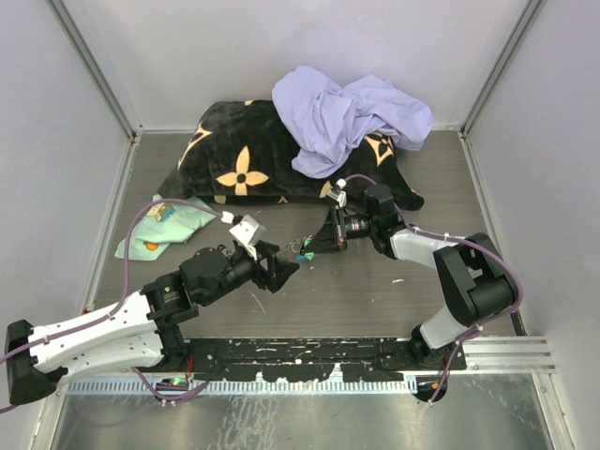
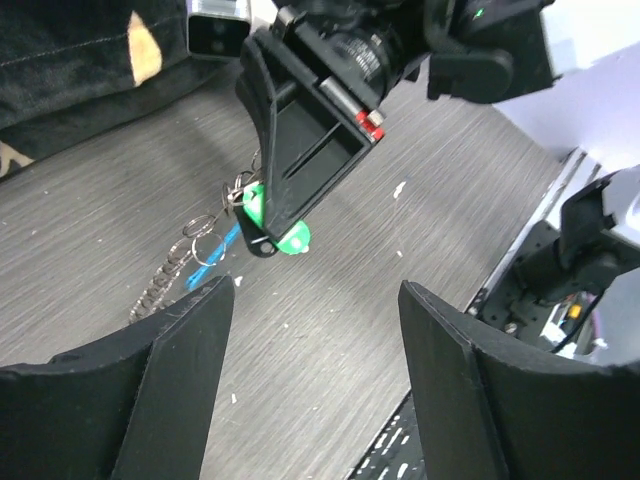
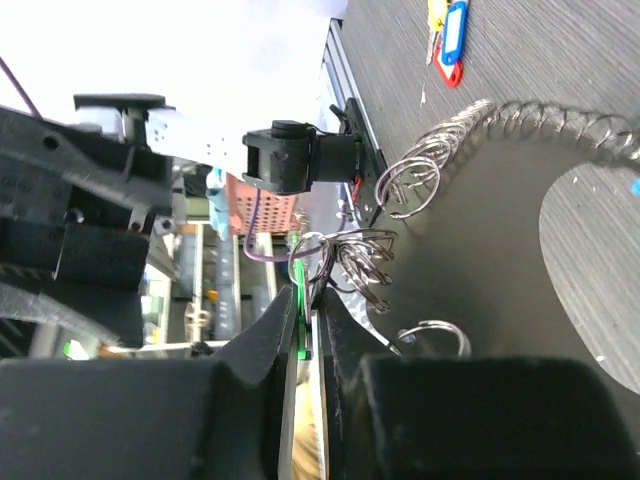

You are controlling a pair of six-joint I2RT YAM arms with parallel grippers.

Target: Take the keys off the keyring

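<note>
Rings with a green tag are in my right gripper, which is shut on them; in the right wrist view the tangled metal rings [image 3: 345,258] rise above its fingertips. A thin blue piece [image 2: 213,258] hangs beside the rings in the left wrist view, and a coiled metal chain [image 2: 158,288] trails down-left from them. My left gripper stands open facing this bunch, its fingers wide apart with nothing between. From above, the left gripper [image 1: 291,268] is just left of the right gripper's tips [image 1: 307,250].
Yellow, blue and red key tags [image 3: 453,45] lie on the table in the right wrist view. A green cloth [image 1: 169,228] is at the left, a dark patterned cushion [image 1: 239,155] with a lavender cloth [image 1: 342,117] at the back. Clear table lies in front.
</note>
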